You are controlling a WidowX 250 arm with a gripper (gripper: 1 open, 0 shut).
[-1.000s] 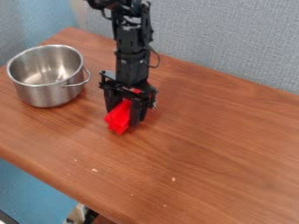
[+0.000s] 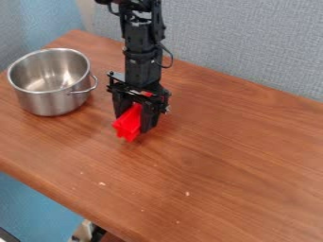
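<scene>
My black gripper point(image 2: 136, 109) hangs from the top of the view, low over the wooden table, shut on a red object point(image 2: 127, 129). The red object shows between and below the fingers, close to the tabletop; whether it touches the wood I cannot tell. Part of it is hidden behind the gripper. A steel pot point(image 2: 51, 94) with side handles stands on the table just left of the gripper.
The wooden table point(image 2: 228, 170) is clear to the right and in front. A grey wall runs along the back, a blue one at the left. The table's left edge cuts across the lower left.
Very little differs; the gripper and red object have shifted very slightly. The pot stands in the same place.
</scene>
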